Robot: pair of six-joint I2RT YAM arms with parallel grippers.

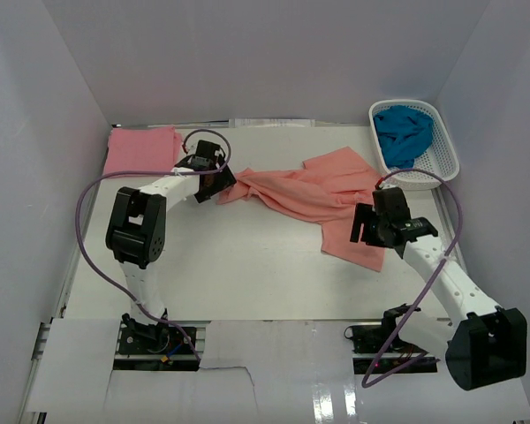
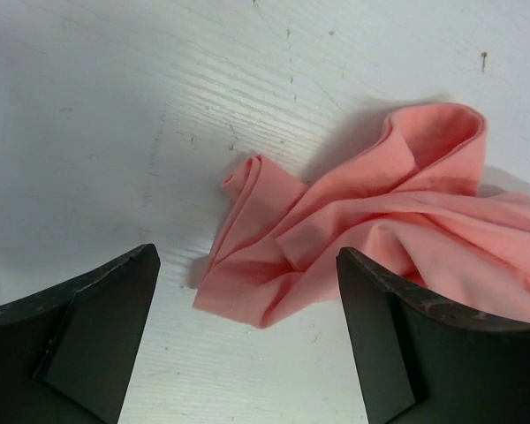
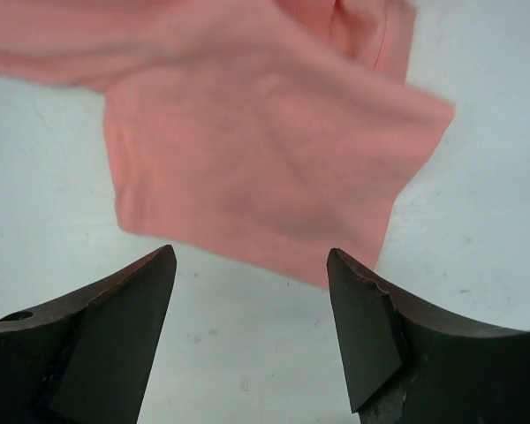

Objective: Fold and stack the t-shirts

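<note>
A salmon T-shirt point(image 1: 318, 194) lies spread and rumpled across the middle and right of the white table, one flat part reaching toward the front right. My left gripper point(image 1: 215, 181) is open over its bunched left end point(image 2: 274, 247), which shows between the fingers in the left wrist view. My right gripper point(image 1: 363, 225) is open above the shirt's right part; in the right wrist view the flat cloth point(image 3: 247, 177) lies just beyond the fingertips. A folded pink T-shirt point(image 1: 137, 150) rests at the back left.
A white basket point(image 1: 442, 163) holding blue cloth point(image 1: 399, 132) stands at the back right. The front middle of the table is bare. Walls enclose the table at the back and sides.
</note>
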